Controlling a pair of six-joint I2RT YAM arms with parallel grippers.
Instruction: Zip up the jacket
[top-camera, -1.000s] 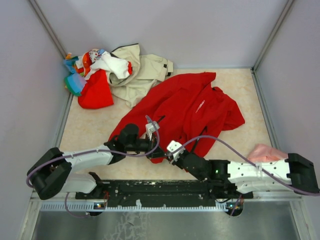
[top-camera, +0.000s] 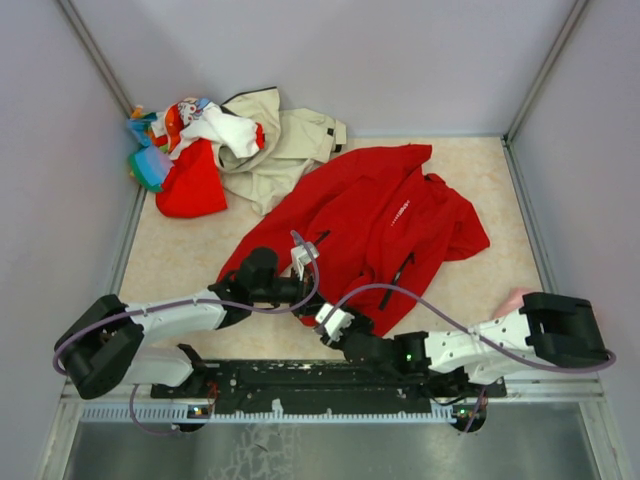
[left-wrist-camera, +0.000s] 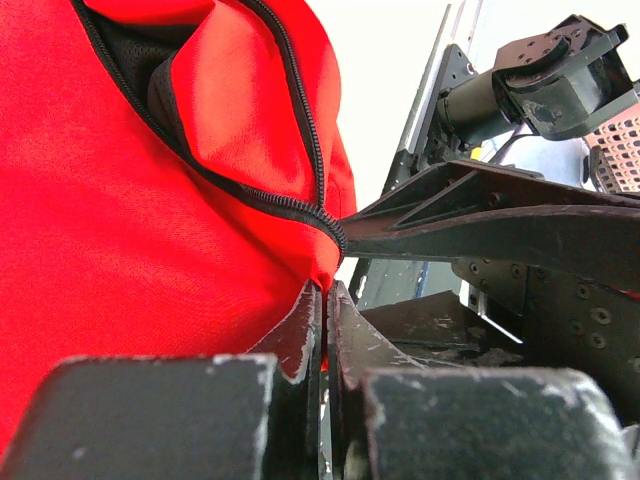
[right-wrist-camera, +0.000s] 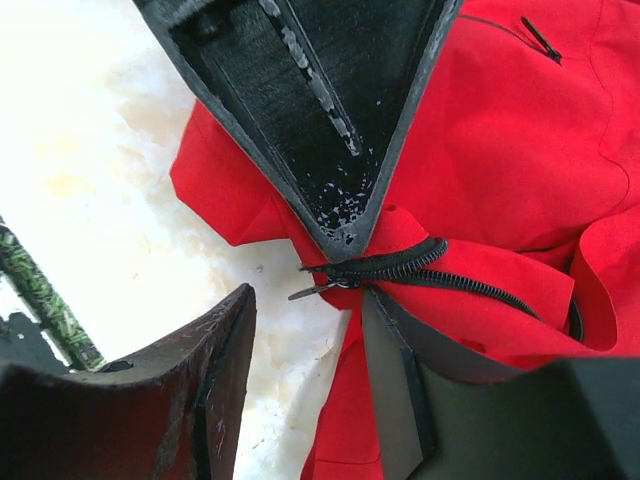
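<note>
The red jacket lies spread on the table, its black zipper curving to the lower hem. My left gripper is shut at that hem, pinching the red fabric just below the zipper's end. My right gripper is open, its fingertips either side of and just short of the zipper's end, where a thin dark tip pokes out between them. In the top view both grippers meet at the jacket's near edge, largely hidden by the arms.
A pile of coloured clothes and beige garments sits at the back left. A pink cloth lies at the right edge, partly behind the right arm. Bare table shows at left and right.
The right arm has moved left and toward the near edge, its gripper now lower in the top view. The left arm and the jacket look almost unchanged.
</note>
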